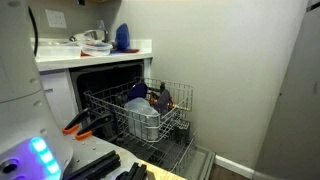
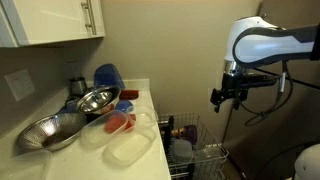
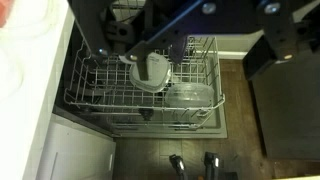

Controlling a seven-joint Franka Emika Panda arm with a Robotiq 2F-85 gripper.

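My gripper hangs in the air above the open dishwasher in exterior view 2. In the wrist view its dark, blurred fingers stand wide apart, open, with nothing held between them. Below sits the wire dishwasher rack, pulled out. A whitish translucent container rests in it, and a clear container lies beside that one. Exterior view 1 shows a blue item and a dark item standing in the rack too. The gripper's fingertips are hard to make out in exterior view 1.
The white counter holds a metal colander, a steel bowl, several clear containers and a tall blue item. A cabinet hangs above it. Bare floor shows beside the dishwasher.
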